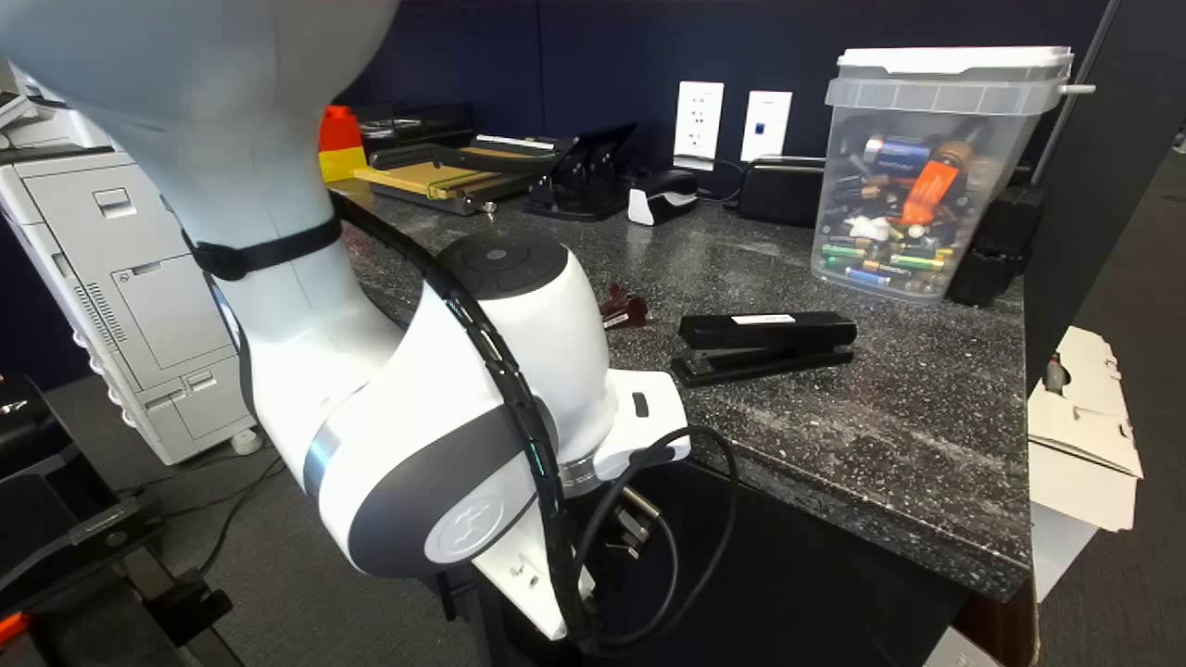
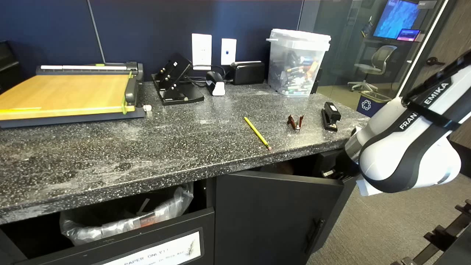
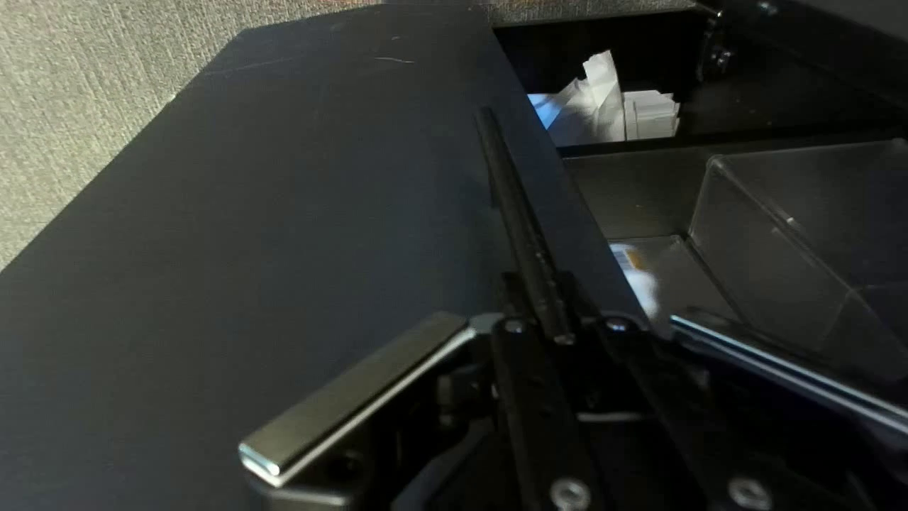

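In the wrist view a dark flat door panel (image 3: 323,213) fills the left and middle. Near its right edge runs a slim black bar handle (image 3: 515,200). My gripper is closed around the near end of that bar, its fingertips dark and hard to separate from it. Exterior view 2 shows a black cabinet door (image 2: 273,212) standing ajar below the counter, with the gripper's end largely hidden by its top edge. The handle (image 2: 315,236) on that door's face is not the one I hold.
Right of the panel lie white papers (image 3: 596,102) and a clear bin (image 3: 757,230) inside the cabinet. The counter (image 2: 154,154) overhangs; on it are a stapler (image 2: 331,115), staple remover (image 2: 296,123) and pencil (image 2: 257,133). Carpet (image 3: 76,102) lies beyond the panel.
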